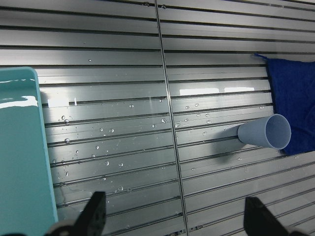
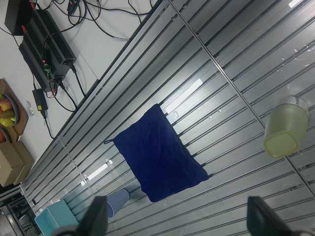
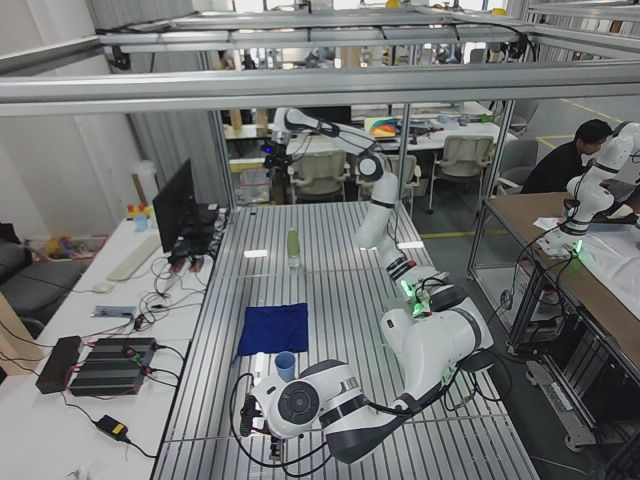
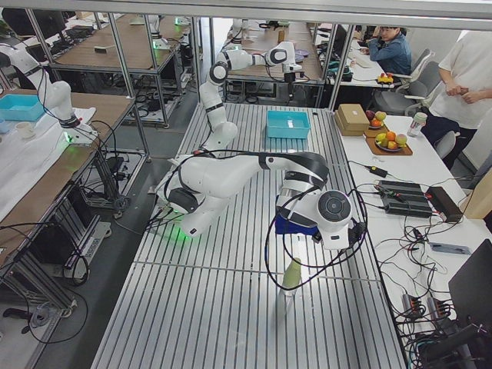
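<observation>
My left gripper hangs open over the ribbed metal table, between a teal bin [image 1: 19,147] and a blue cup [image 1: 256,132] in the left wrist view. The cup stands beside a navy cloth [image 1: 295,98]. My right gripper is open, raised high at the other end [image 3: 276,152]. Its wrist view shows the cloth [image 2: 157,152], the cup [image 2: 115,201] and a green translucent container [image 2: 285,128]. In the camera left view the bin is out of frame, past the bottom edge.
A white side table [image 3: 130,400] with black boxes [image 3: 110,365], cables and a monitor [image 3: 175,215] runs along one edge of the metal table. Water drops dot the table's slats. Bare table surrounds the green container.
</observation>
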